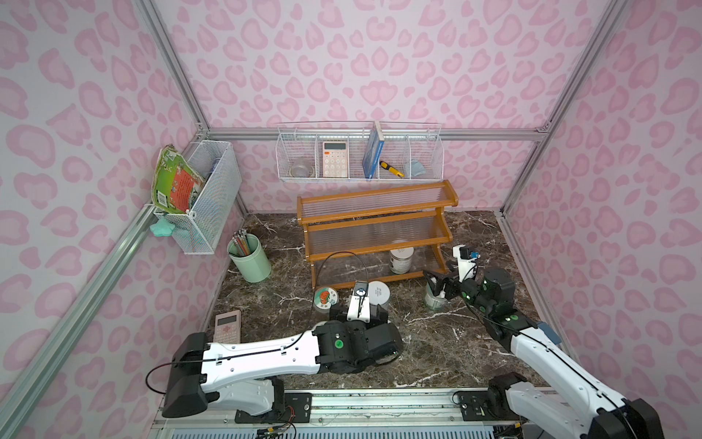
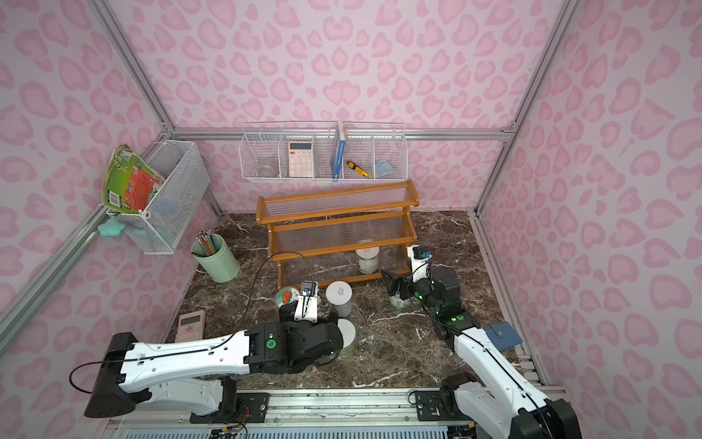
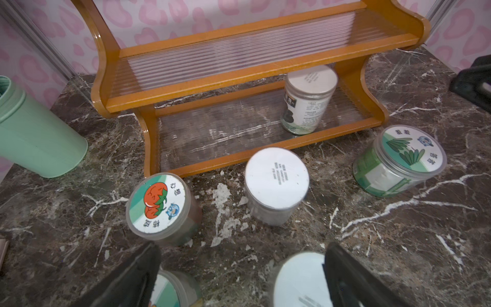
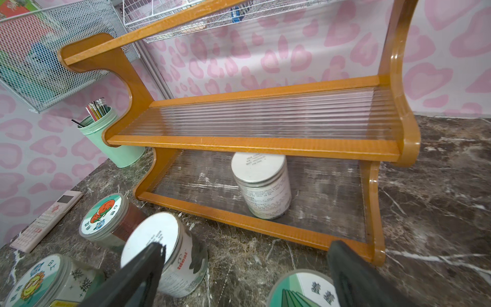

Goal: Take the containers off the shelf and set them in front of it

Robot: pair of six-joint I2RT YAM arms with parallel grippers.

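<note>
A white-lidded jar stands upright on the lowest tier of the wooden shelf, right of its middle; the same jar (image 3: 309, 99) shows in the left wrist view. My right gripper is open, in front of the shelf, apart from that jar, with the cucumber-lid jar (image 4: 302, 291) below it. My left gripper is open with nothing held, above the front jars. In front of the shelf stand a tomato-lid jar (image 3: 162, 204), a plain white-lidded jar (image 3: 276, 181), another white-lidded jar (image 3: 301, 281) and a sunflower-lid jar (image 4: 35, 281).
A green pencil cup (image 1: 251, 259) and a pink calculator (image 1: 227, 327) stand to the left. Wire baskets (image 1: 292, 164) hang on the back wall and at left. A blue item (image 2: 502, 335) lies at the right edge. Clear tabletop lies right of the shelf.
</note>
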